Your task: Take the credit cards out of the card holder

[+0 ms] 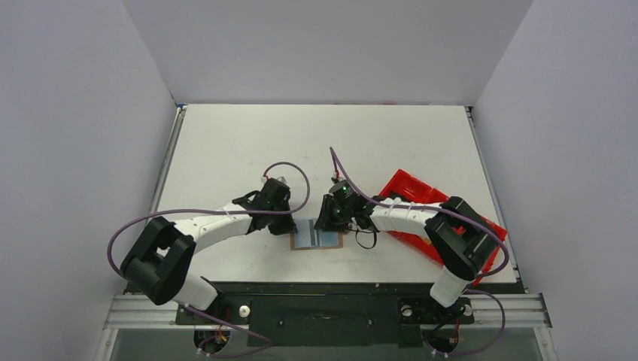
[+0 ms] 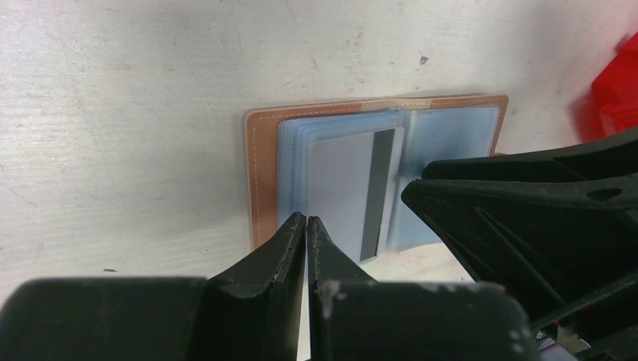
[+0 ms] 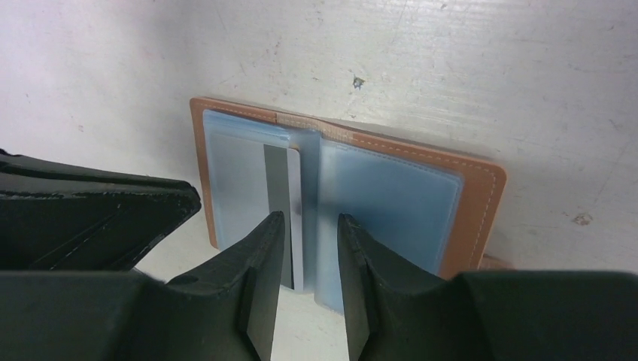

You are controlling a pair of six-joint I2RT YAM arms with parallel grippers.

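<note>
The brown card holder [image 1: 317, 247] lies spread open on the table, with clear bluish sleeves on both sides of its spine. In its left sleeves sits a white card [image 2: 342, 180] with a dark stripe [image 3: 277, 179]; its right edge shows along the spine. My left gripper is shut over the holder's left part, with nothing visible between its fingertips. Above the card's spine-side edge, my right gripper is part open, one finger [image 3: 274, 233] over the card and the other over the right sleeve [image 3: 384, 203]. Its gap looks empty.
A red divided tray [image 1: 406, 183] stands on the right side of the table, partly under the right arm. Bare white table [image 1: 323, 135] stretches behind and to the left of the holder. Both grippers are close together over it.
</note>
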